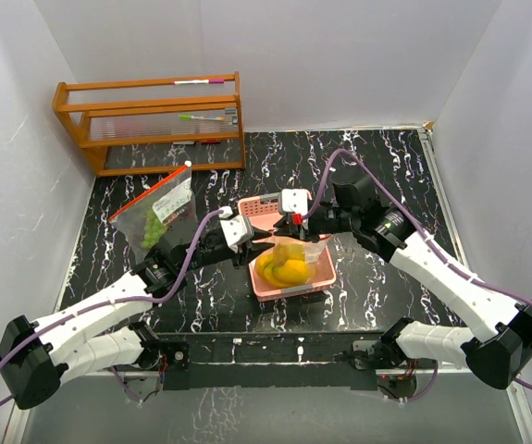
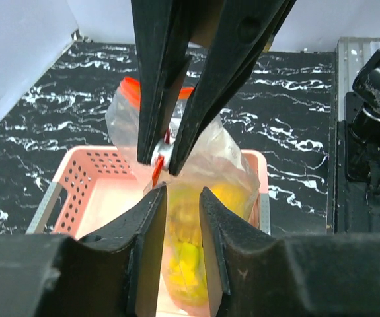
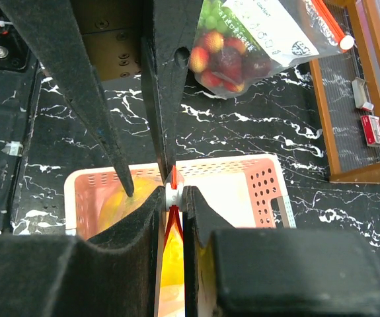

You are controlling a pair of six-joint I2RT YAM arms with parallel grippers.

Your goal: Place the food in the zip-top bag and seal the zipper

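Note:
A pink basket [image 1: 261, 289] holds a clear zip bag [image 2: 231, 165] with yellow fruit [image 1: 291, 270] in it. My right gripper is shut on the bag's red-edged zipper and white slider, which shows between its fingertips. Facing it just below, my left gripper stands part open, its tips close beside the zipper's end and apparently not closed on it. The bag hangs upward from the basket toward the right gripper.
A sealed bag of grapes and red fruit [image 1: 159, 213] lies on the left of the marble surface. A wooden rack [image 1: 168, 134] stands at the back left; walls bound both sides.

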